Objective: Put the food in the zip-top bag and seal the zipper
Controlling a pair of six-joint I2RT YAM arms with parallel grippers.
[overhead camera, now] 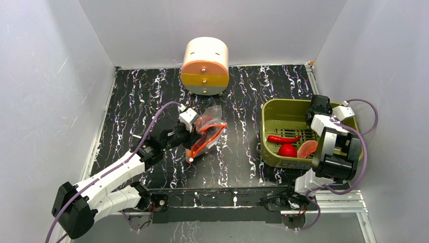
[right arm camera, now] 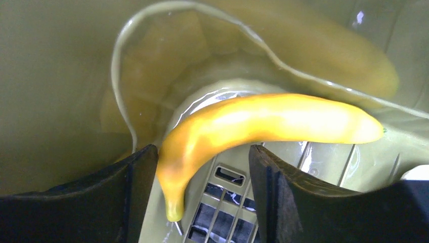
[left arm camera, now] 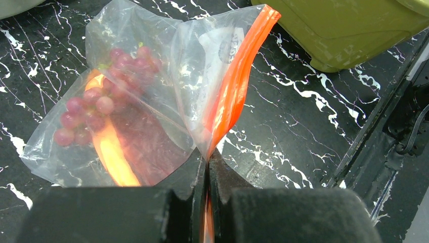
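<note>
The clear zip top bag (left arm camera: 167, 101) has an orange zipper strip (left arm camera: 238, 81). Grapes (left arm camera: 104, 105) and an orange-yellow item (left arm camera: 111, 149) show through its film. My left gripper is shut on the bag's edge, whose mouth gapes in the top view. Deep in the green basket (overhead camera: 283, 105), my right gripper stands open over a yellow banana (right arm camera: 283, 119). The banana's stem end lies between the fingers, near the left one, and its body curves away beyond the right one. A red pepper (overhead camera: 283, 139), a round red item (overhead camera: 287, 151) and a pinkish slice (overhead camera: 307, 149) lie in the basket too.
A rounded box (overhead camera: 205, 63) with coloured drawer fronts stands at the back centre. Between bag and basket the dark marbled table (overhead camera: 244, 121) is clear. The basket walls rise close around my right gripper.
</note>
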